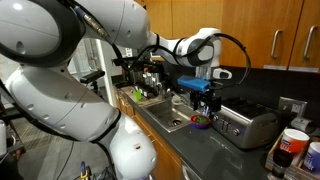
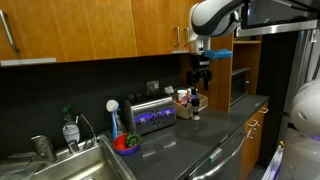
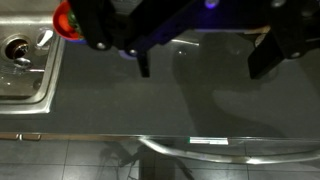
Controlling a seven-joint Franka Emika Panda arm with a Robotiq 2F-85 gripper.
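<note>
My gripper is the main thing here. In the wrist view my gripper is open, its two dark fingers (image 3: 264, 58) wide apart. Between them only the bare dark countertop (image 3: 215, 105) shows. The second exterior view has the gripper (image 2: 197, 76) pointing down, above the counter. A blue bowl (image 2: 126, 147) with red and green contents sits between the sink and the toaster. From above, part of a red-and-green item (image 3: 67, 20) shows at the upper left corner.
A silver toaster (image 2: 152, 115) stands against the back wall. Cups (image 1: 294, 143) stand in a holder farther right. The metal sink (image 2: 82, 168) lies left of the bowl. Wooden cabinets (image 2: 105, 36) hang above. The front of the countertop is clear.
</note>
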